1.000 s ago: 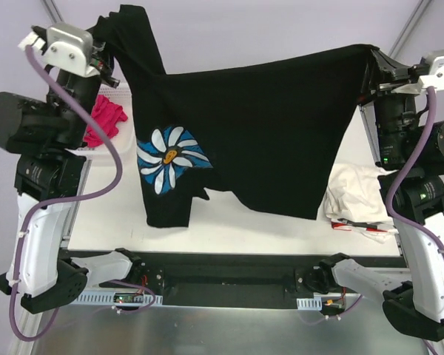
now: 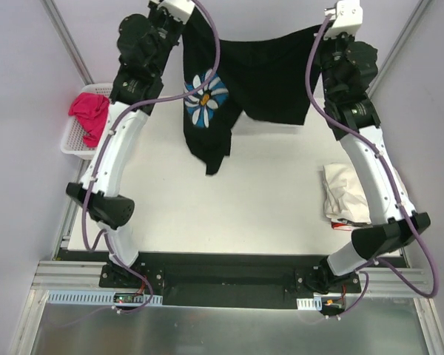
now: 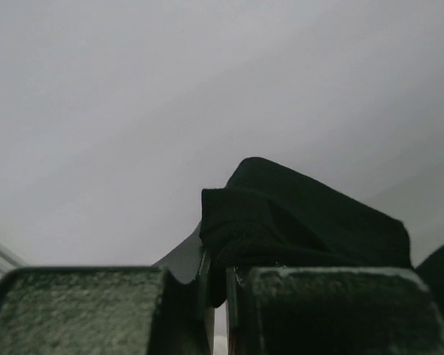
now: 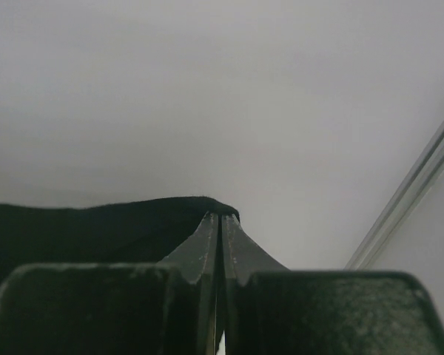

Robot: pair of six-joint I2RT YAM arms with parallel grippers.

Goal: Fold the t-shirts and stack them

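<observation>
A black T-shirt [image 2: 266, 78] with a blue and white daisy print [image 2: 204, 100] hangs between my two raised arms over the back of the white table. My left gripper [image 2: 179, 15] is shut on one end of it; in the left wrist view a folded bunch of cloth [image 3: 296, 214] sits at the fingertips. My right gripper [image 2: 322, 33] is shut on the other top corner, which shows at the fingertips in the right wrist view. The shirt's lower part droops toward the table.
A white basket [image 2: 78, 140] with red cloth [image 2: 90, 115] stands at the left. A stack of cream folded cloths [image 2: 344, 192] lies at the right. The middle and front of the table [image 2: 229, 214] are clear.
Both arms have moved toward the back and inward, carrying the shirt away from the front edge; the hanging cloth now covers less of the table's front.
</observation>
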